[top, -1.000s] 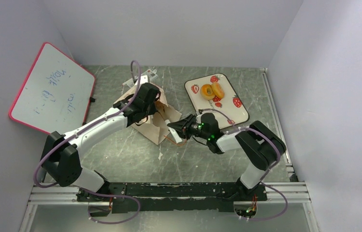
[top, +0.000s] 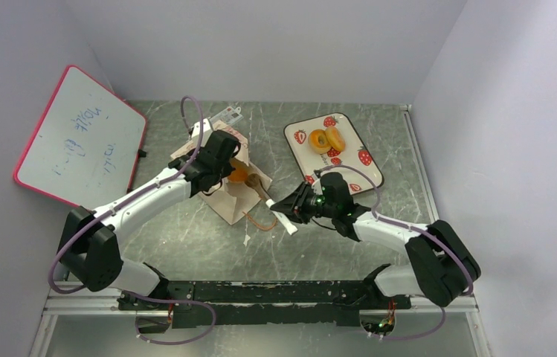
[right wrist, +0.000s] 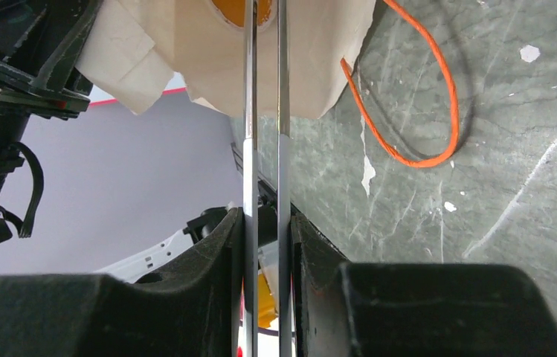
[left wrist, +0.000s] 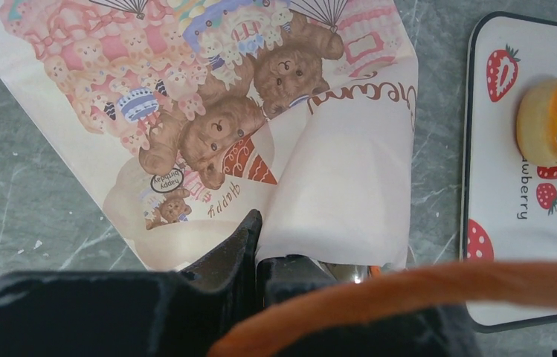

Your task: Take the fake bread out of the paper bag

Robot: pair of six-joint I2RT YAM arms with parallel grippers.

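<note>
A printed paper bag (left wrist: 208,119) lies open on the marble surface, with an orange piece of fake bread (top: 236,172) visible inside it in the top view. My left gripper is shut on the bag's paper edge, holding it up. My right gripper (top: 275,204), holding long metal tongs, is at the bag's mouth; in the right wrist view the tongs' arms (right wrist: 283,111) stand close together with a narrow gap, over the bag's inner paper near the orange bread, with no bread held between them.
A strawberry tray (top: 308,156) with two bread rolls (top: 317,141) stands right of the bag. A whiteboard (top: 78,137) stands at the left, an orange cord handle (right wrist: 450,104) lies on the surface, and the front of the table is clear.
Over the last second my right gripper has drawn back toward the lower right from the bag's mouth. My left arm and the bag have shifted slightly left.
</note>
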